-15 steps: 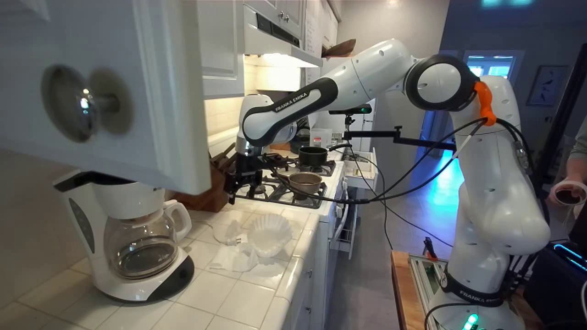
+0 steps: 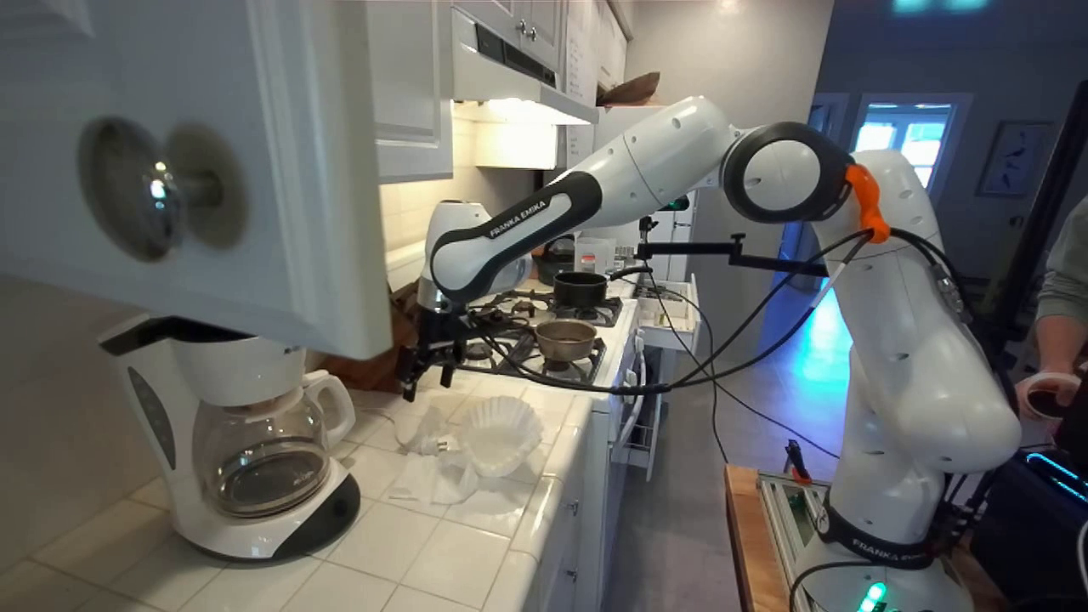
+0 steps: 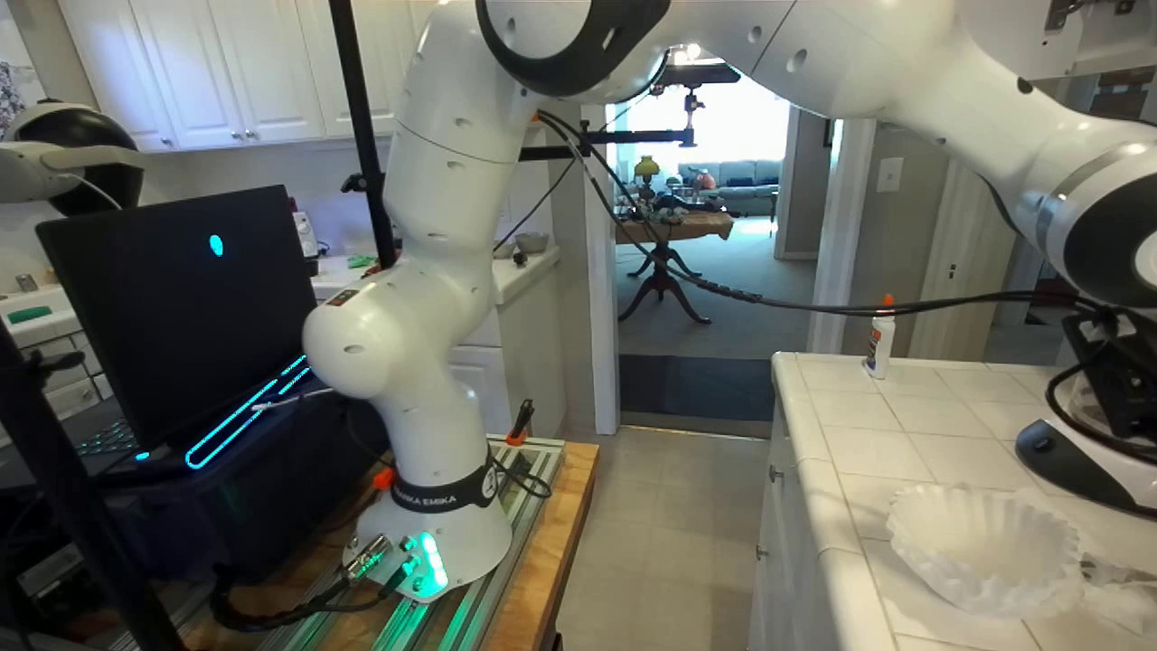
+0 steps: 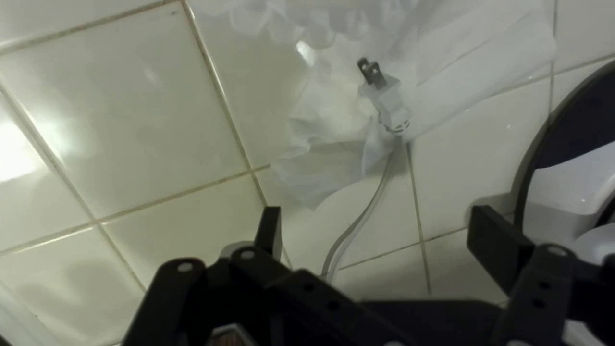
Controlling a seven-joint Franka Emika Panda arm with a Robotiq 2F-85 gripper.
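My gripper stands open above the tiled counter, with no object between its spread fingers. A white two-prong plug (image 4: 387,104) lies on a crumpled translucent wrapper (image 4: 323,155) in the wrist view, ahead of the fingertips. Its thin cord (image 4: 360,222) runs back toward the gap between the fingers, lower down on the counter. Beside the wrapper sits a stack of white fluted coffee filters (image 2: 500,437). The white coffee maker (image 2: 189,439), holding its glass carafe (image 2: 267,459), is to the left of the gripper in exterior view 1.
An open cabinet door (image 2: 204,153) hangs over the coffee maker. Behind the gripper are a brown wooden block (image 2: 372,362) and a stove with a metal pan (image 2: 566,338) and a black pot (image 2: 581,289). A glue bottle (image 3: 880,338) stands at the counter's end; bare tiles lie nearby.
My arm has moved left and a little nearer in exterior view 1, bringing the gripper lower toward the plug and filters. The counter items look unmoved.
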